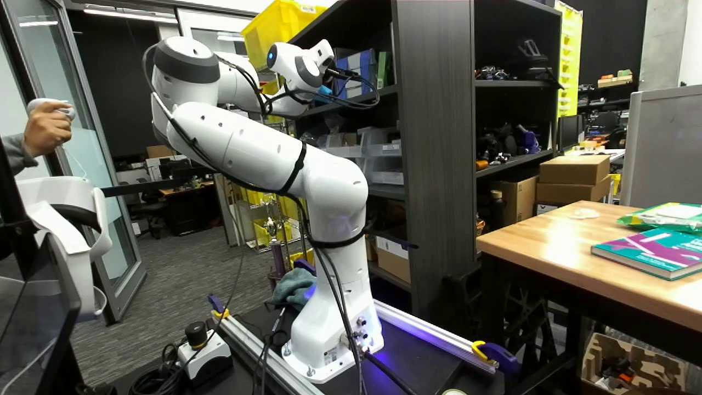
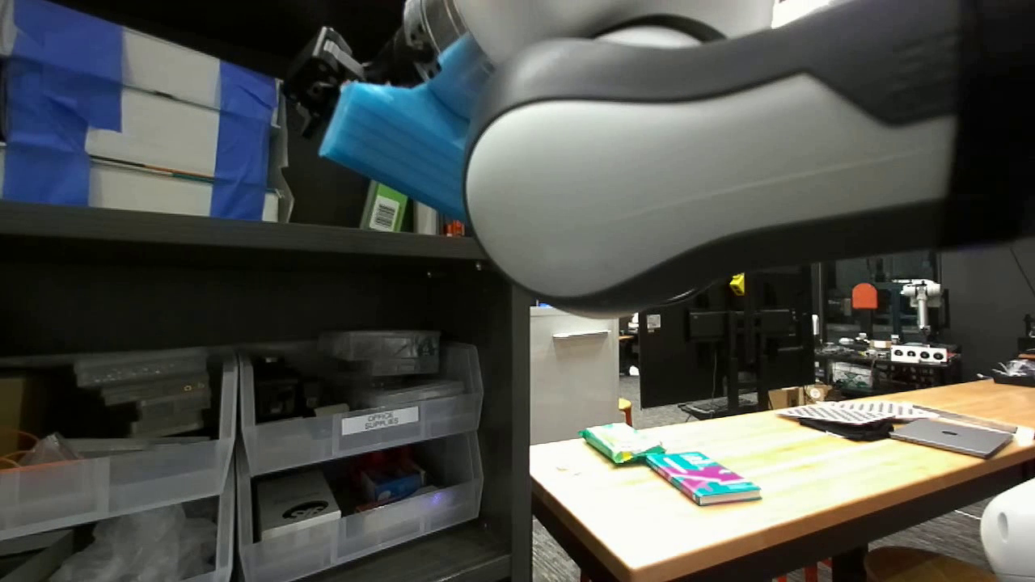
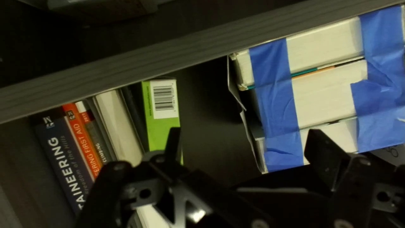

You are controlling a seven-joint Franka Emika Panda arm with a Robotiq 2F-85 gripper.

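Note:
In the wrist view my gripper stands open in front of a bookshelf, its two black fingers wide apart with nothing between them. Beyond the left finger is a green box [image 3: 161, 131] with a barcode label. Further left lean several books, among them a dark blue one [image 3: 62, 152] and an orange one [image 3: 81, 138]. Behind the right finger sits a stack of white volumes [image 3: 326, 95] bound with blue tape. Dark empty shelf space lies between the green box and the stack. In exterior view 2 the gripper [image 2: 320, 82] is partly hidden beside its blue mount.
The shelf board [image 3: 171, 53] runs slantwise across the wrist view, close to the books. Clear bins [image 2: 364, 427] fill the shelf below in exterior view 2. A wooden table [image 2: 601, 495] to the right carries a teal and purple book [image 2: 699, 475] and a green packet [image 2: 621, 441].

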